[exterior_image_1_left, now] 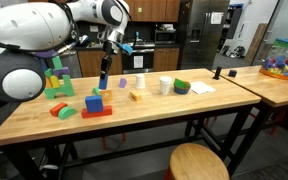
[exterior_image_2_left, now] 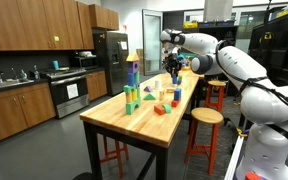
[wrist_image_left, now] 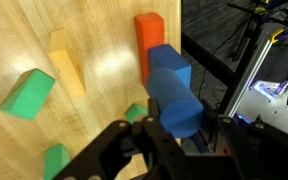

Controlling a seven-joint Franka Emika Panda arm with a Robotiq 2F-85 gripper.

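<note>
A blue cylinder point(wrist_image_left: 172, 97) is held end-on to the camera in the wrist view, with my gripper shut on it. Exterior view 1 shows the cylinder point(exterior_image_1_left: 104, 79) upright beneath the gripper point(exterior_image_1_left: 107, 66), above the table. Below it in the wrist view, a blue block point(wrist_image_left: 170, 60) is partly hidden behind the cylinder. That block point(exterior_image_1_left: 94, 103) rests on a long red block point(exterior_image_1_left: 97, 113) near the table's front edge. The cylinder appears above and slightly behind this pair; its exact gap from them is unclear.
A tower of coloured blocks point(exterior_image_2_left: 132, 88) stands on the table point(exterior_image_2_left: 114, 115). Loose red and green blocks point(exterior_image_1_left: 66, 112) lie left of the blue-and-red pair. Farther right are a yellow block point(exterior_image_1_left: 136, 95), white cups point(exterior_image_1_left: 166, 85) and a green bowl point(exterior_image_1_left: 182, 87). The table's right part is mostly clear.
</note>
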